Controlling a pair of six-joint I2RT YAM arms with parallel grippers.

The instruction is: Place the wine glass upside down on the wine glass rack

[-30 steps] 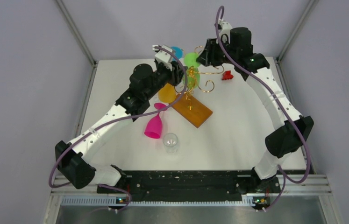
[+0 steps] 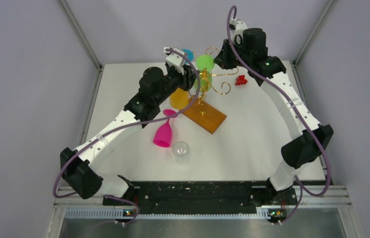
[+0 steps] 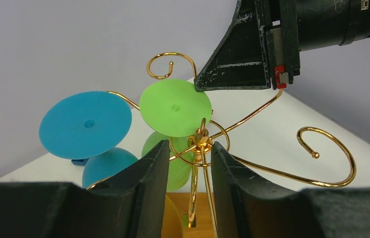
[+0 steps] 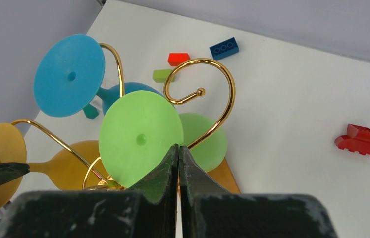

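A gold rack point(image 2: 201, 94) with curled arms stands on a wooden base point(image 2: 207, 116). Hanging upside down on it are a green glass point(image 3: 175, 106), a blue glass point(image 3: 83, 124) and an orange glass point(image 2: 179, 99). My left gripper is open at the rack's near side; the gold stem shows beyond the gap, and whether it touches a finger I cannot tell. The right gripper is shut with nothing visible between its fingers, close by the green glass's round foot. A pink glass point(image 2: 163, 134) and a clear glass point(image 2: 181, 151) are on the table.
Red bricks point(image 4: 358, 141) lie right of the rack, with a dark blue brick point(image 4: 224, 48) and other small bricks behind it. An empty gold hook point(image 3: 339, 158) curls out on the right. The table's right front is clear.
The right gripper has closed and shifted slightly right, off the green foot it overlapped in the top view. Its fingers missed the green glass's foot and came together beside it with nothing between them. The rack has turned or shifted slightly. The left arm has barely moved.
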